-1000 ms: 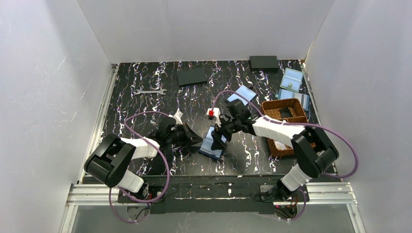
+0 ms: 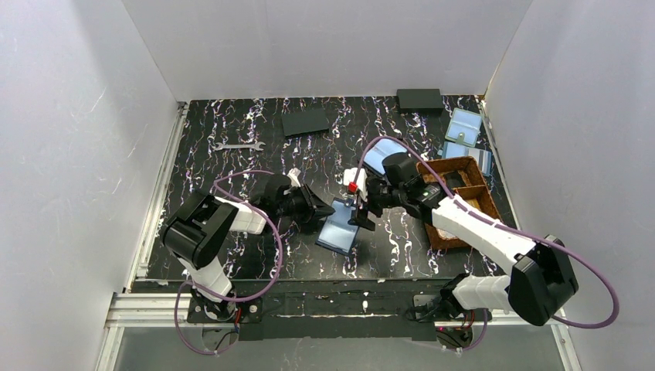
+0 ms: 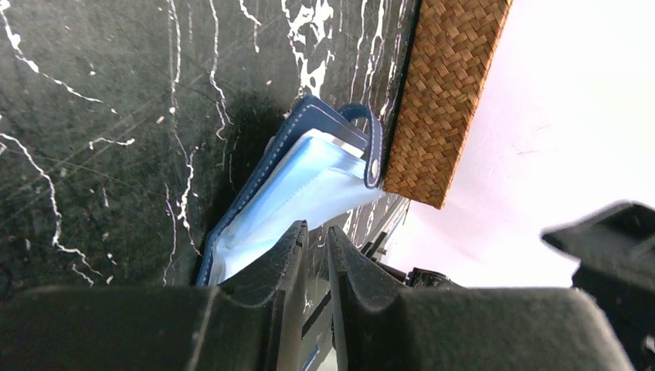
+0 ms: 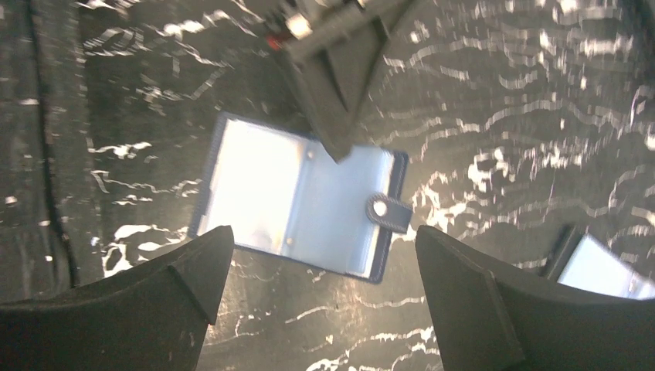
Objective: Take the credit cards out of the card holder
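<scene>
A blue card holder (image 2: pixel 337 232) with a snap strap lies open on the black marble table, clear sleeves showing; in the left wrist view the holder (image 3: pixel 293 178) has its navy edge and strap upright. My left gripper (image 2: pixel 324 212) is just left of it, fingertips (image 3: pixel 293 239) low over the near sleeve, close together with a narrow gap. My right gripper hangs open above the holder (image 4: pixel 332 209), nothing between its fingers. Whether cards are inside the sleeves I cannot tell.
A wicker box (image 2: pixel 440 239) stands at the right with more blue holders (image 2: pixel 463 127) behind it. Black slabs (image 2: pixel 305 124) and a wrench (image 2: pixel 239 146) lie at the back. The left middle of the table is clear.
My left gripper has moved right toward the holder. My right arm has risen and drawn back to the right, uncovering more of the holder.
</scene>
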